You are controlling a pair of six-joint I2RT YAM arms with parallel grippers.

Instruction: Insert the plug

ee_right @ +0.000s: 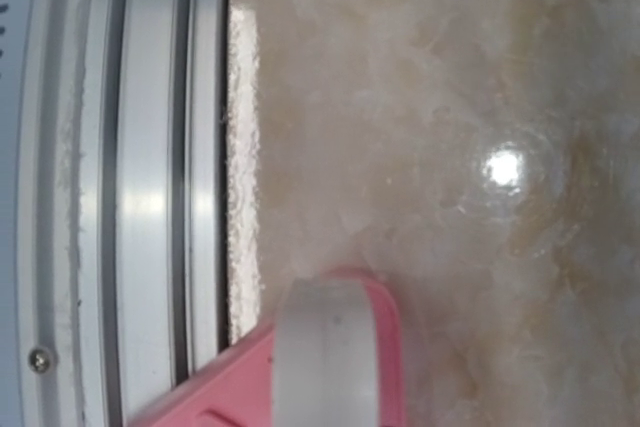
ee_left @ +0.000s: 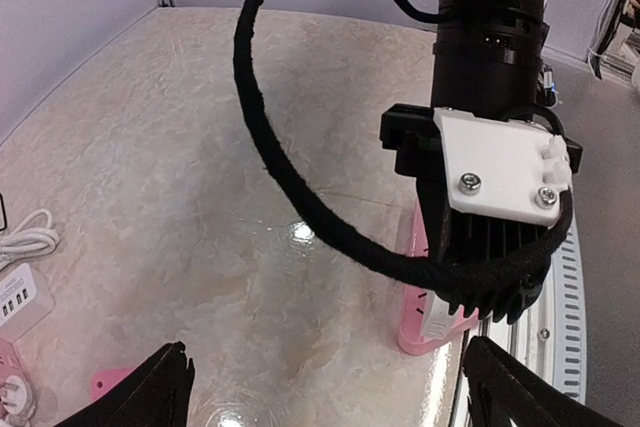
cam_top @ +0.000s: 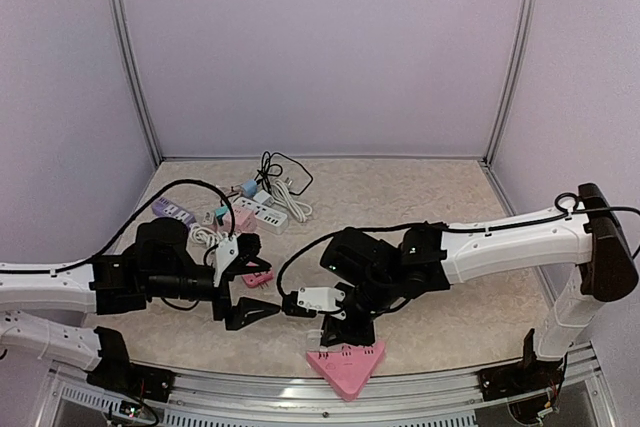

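Observation:
Near the front edge lies a pink triangular power strip (cam_top: 345, 375). Right above it, my right gripper (cam_top: 347, 334) is shut on a whitish plug (ee_left: 437, 317), which shows against the strip's pink body in the left wrist view. In the right wrist view the plug (ee_right: 325, 357) covers part of the strip (ee_right: 235, 382); its prongs are hidden, so I cannot tell whether they sit in the holes. To the left, my left gripper (cam_top: 268, 288) stands open and empty, its dark fingers (ee_left: 165, 387) wide apart.
A small pink plug (cam_top: 257, 278) lies beside the left gripper. White (cam_top: 262, 215) and purple (cam_top: 173, 210) power strips and coiled cables (cam_top: 292, 202) fill the back left. A metal rail (cam_top: 240, 383) borders the front. The table's back right is clear.

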